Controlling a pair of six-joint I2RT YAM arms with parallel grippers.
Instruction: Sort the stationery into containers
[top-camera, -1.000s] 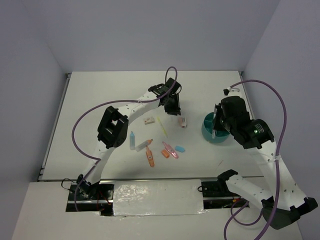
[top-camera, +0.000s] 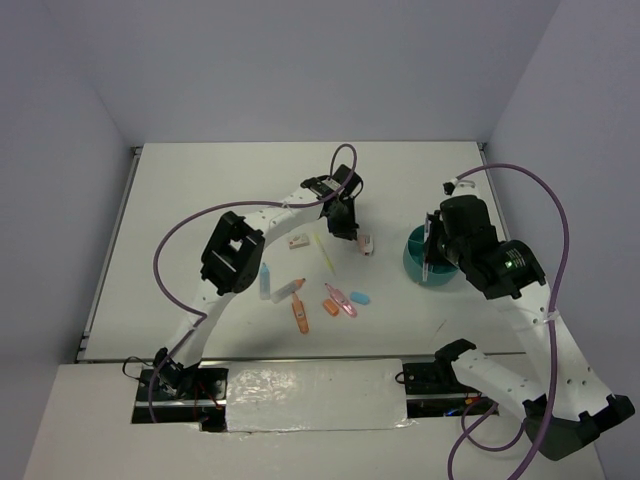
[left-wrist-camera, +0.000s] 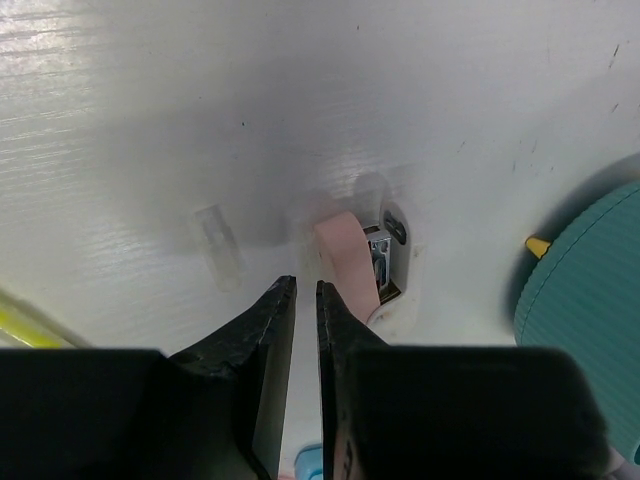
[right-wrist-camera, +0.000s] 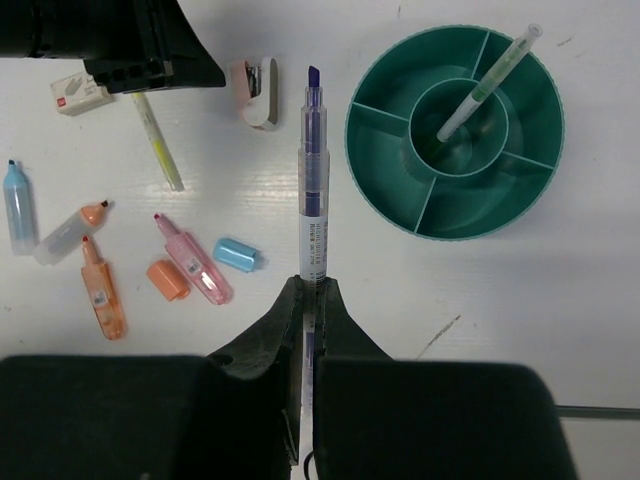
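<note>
My right gripper is shut on a purple-tipped pen (right-wrist-camera: 314, 200), which in the top view is over the round green container (top-camera: 430, 279). That container has several outer compartments and a round middle cup, where a green-and-white pen (right-wrist-camera: 490, 83) leans. My left gripper is slightly open, its fingers a small gap apart with nothing between them. Just past its tips in the left wrist view lies a small stapler (left-wrist-camera: 350, 262), pink on one side. A yellow pen (right-wrist-camera: 158, 145) rests on the table left of the stapler.
Several highlighters lie at the front: blue (right-wrist-camera: 19, 208), orange (right-wrist-camera: 103, 290), pink (right-wrist-camera: 193, 260). Loose caps, orange (right-wrist-camera: 167, 280) and blue (right-wrist-camera: 238, 254), sit beside them. A white eraser (right-wrist-camera: 80, 93) is farther back. The table's left and back areas are otherwise clear.
My left gripper has come slightly forward, nearer the stapler. The right gripper, with the pen, has shifted a little to the left over the container.
</note>
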